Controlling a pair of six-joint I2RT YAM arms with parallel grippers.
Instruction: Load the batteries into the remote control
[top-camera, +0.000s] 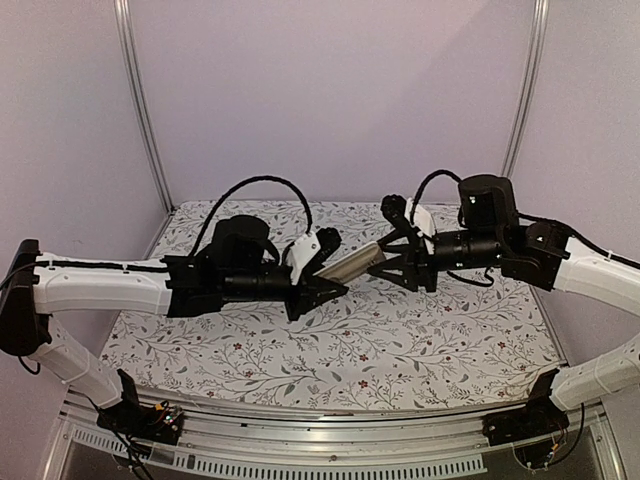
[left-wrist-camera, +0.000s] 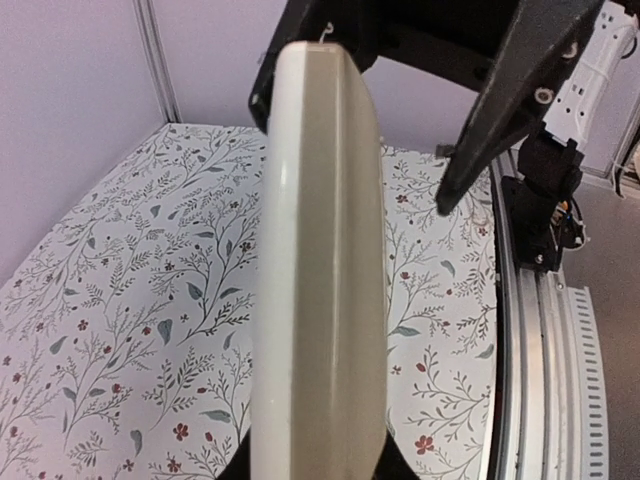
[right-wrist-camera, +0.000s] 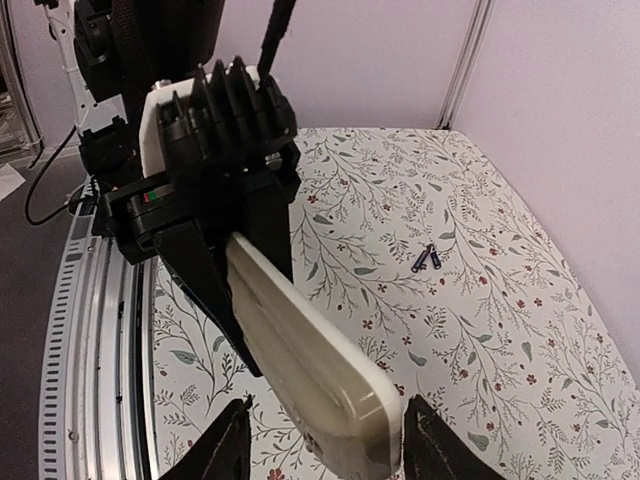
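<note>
The white remote control (top-camera: 352, 265) is in the air at mid-table, tilted, with my left gripper (top-camera: 322, 283) shut on its near-left end. In the left wrist view, the long smooth side of the remote (left-wrist-camera: 320, 270) fills the middle. At its other end my right gripper (top-camera: 384, 260) stands part open. The right wrist view has the remote's rounded end (right-wrist-camera: 365, 425) between the right fingers, with a clear gap on the left; contact on the right side cannot be told. Two small dark batteries (right-wrist-camera: 422, 259) lie close together on the table there.
Patterned cloth covers the table (top-camera: 330, 360), and its front part is clear. Pale walls (top-camera: 320, 100) enclose the back and sides. A metal rail (top-camera: 330, 435) runs along the front edge. Both grippers are very close together over the middle.
</note>
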